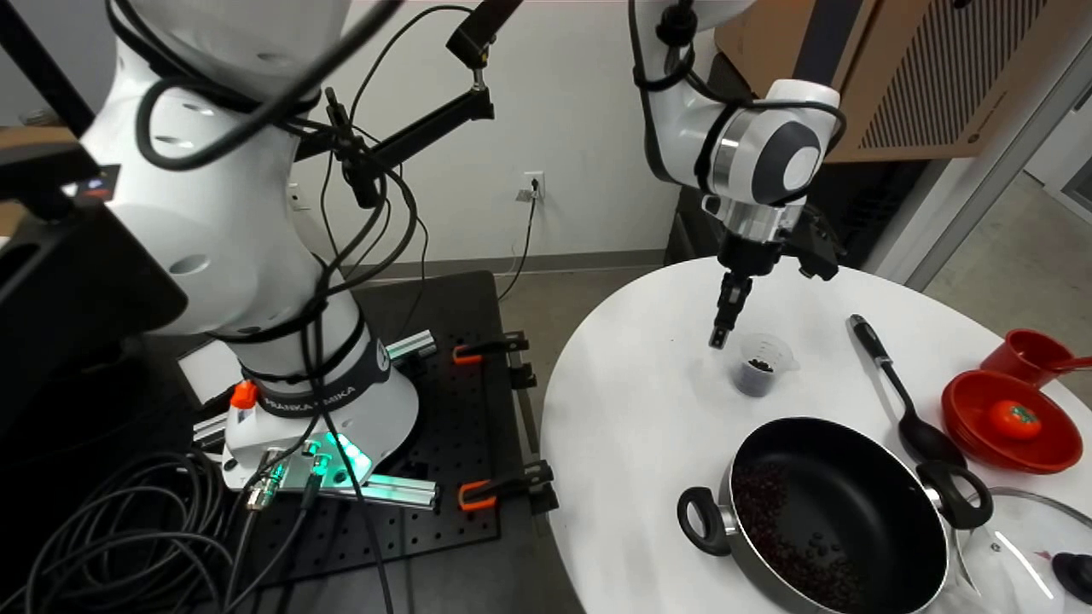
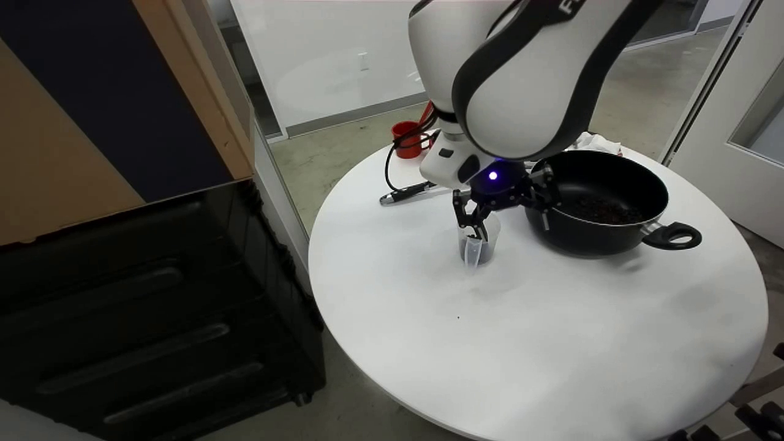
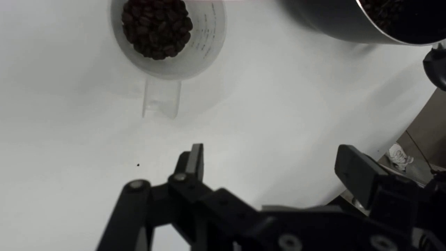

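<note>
A clear measuring cup [image 1: 755, 374] stands upright on the white table, partly filled with dark beans. Seen from the wrist, the cup [image 3: 205, 46] lies beyond my fingers, and its handle [image 3: 162, 98] points toward them. My gripper [image 1: 719, 336] hangs low beside the cup, tilted, with nothing between its fingers. In the wrist view, the two fingertips [image 3: 194, 163] are spread wide over bare table. A black pot [image 1: 839, 512] holds more dark beans scattered on its bottom.
Right of the cup lies a black spoon [image 1: 901, 399]. Beyond it are a red bowl [image 1: 962, 430] with a tomato [image 1: 1013, 419], a red mug [image 1: 1024, 356] and a glass lid [image 1: 1013, 573]. The table's left side [image 1: 614, 430] is clear.
</note>
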